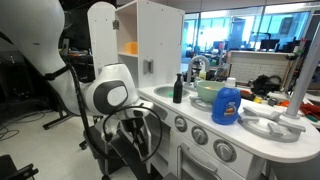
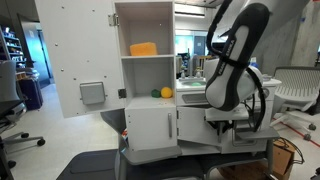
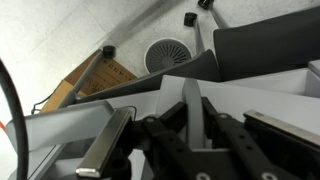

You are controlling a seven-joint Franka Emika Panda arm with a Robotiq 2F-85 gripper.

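A pale cabinet panel (image 2: 190, 122) stands at an angle in front of the white counter (image 2: 216, 98), low down under its top. My gripper (image 2: 218, 131) points down beside that panel, below the white and black arm. From above, in the wrist view, the fingers of my gripper are drawn close together over the light panel (image 3: 145, 102), apparently shut on its edge. The exact contact is hidden by the fingers. In exterior view 1 the arm's black cable loops in front of the gripper (image 1: 110, 138).
On the countertop are a blue jug (image 1: 226, 104), a dark bottle (image 1: 178, 90) and a green bowl (image 1: 209, 90). A tall white cabinet holds an orange bin (image 2: 143, 48). A cardboard box (image 3: 105, 76) and chair legs lie on the floor close by.
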